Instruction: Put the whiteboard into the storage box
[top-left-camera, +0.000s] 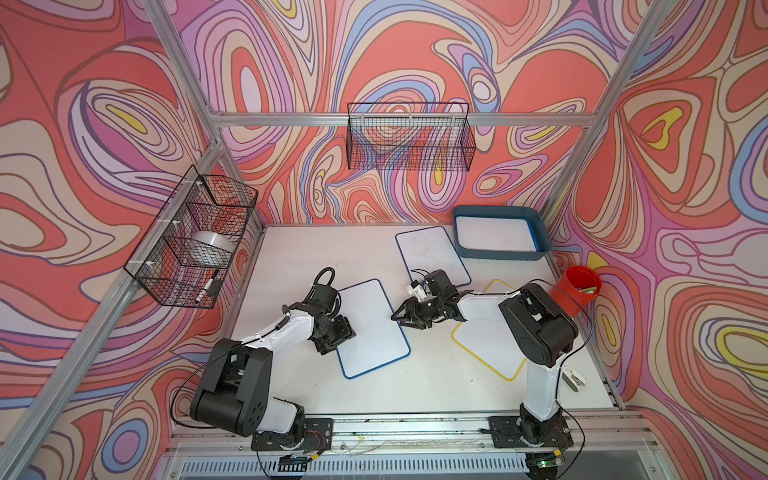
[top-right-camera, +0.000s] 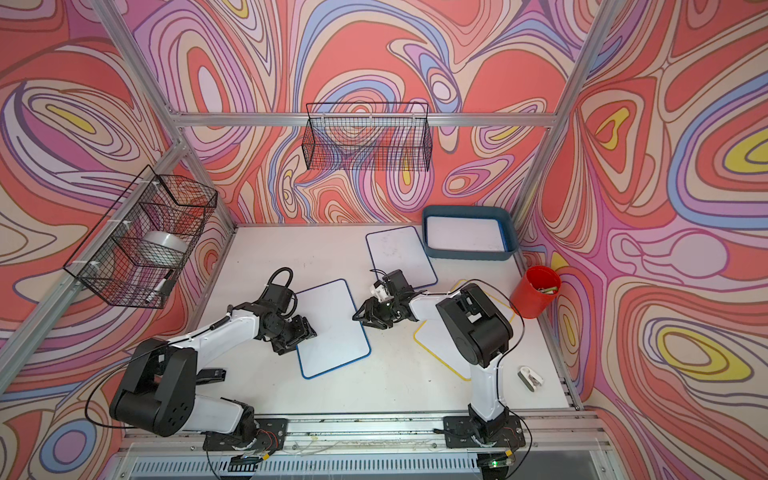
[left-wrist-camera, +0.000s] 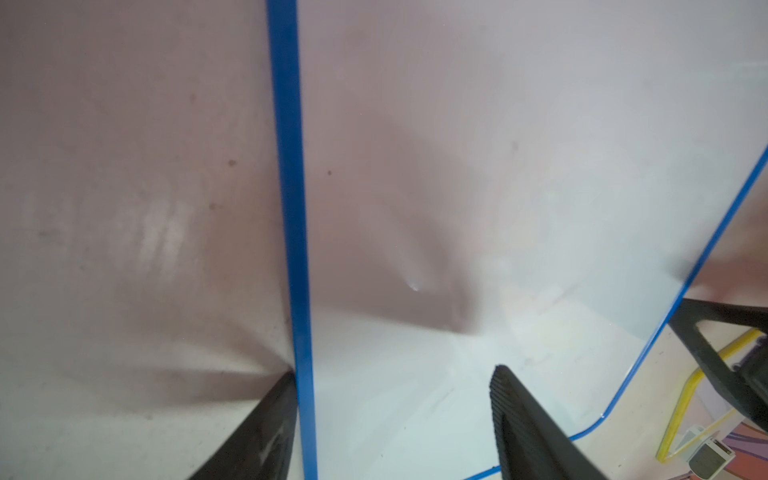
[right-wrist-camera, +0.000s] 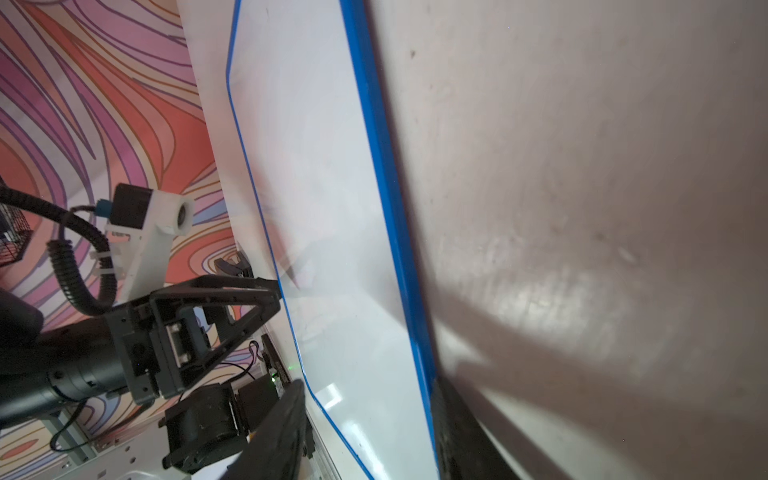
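A white whiteboard with a blue rim (top-left-camera: 373, 336) lies on the table between my two arms. My left gripper is open low over its left side; in the left wrist view one finger (left-wrist-camera: 260, 436) is at the blue rim and the other is over the white face. On the opposite side my right gripper is open, one finger (right-wrist-camera: 460, 432) at the blue rim and the other over the board. Neither holds the board clear of the table. The teal storage box (top-left-camera: 502, 255) stands at the back right, with a white board inside.
A dark-rimmed whiteboard (top-left-camera: 432, 249) lies left of the box, partly behind the right arm. Under that arm lies a yellow-rimmed board (top-left-camera: 492, 344). A red bucket (top-left-camera: 569, 292) stands at the right edge. The back left of the table is clear.
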